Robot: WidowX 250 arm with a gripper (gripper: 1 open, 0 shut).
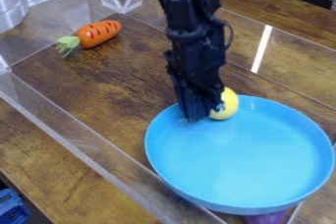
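My black gripper (199, 107) reaches down from the top centre to the back left rim of a blue plate (239, 157). A round yellow object (226, 103) sits at that rim, just right of the fingertips and partly hidden behind them. The gripper looks shut; whether it touches the yellow object is unclear.
An orange toy carrot (97, 32) lies at the back left on the wooden table (79, 85). A purple object (265, 218) shows at the plate's front edge. A clear plastic wall runs along the left, with a blue item (11, 208) beyond it.
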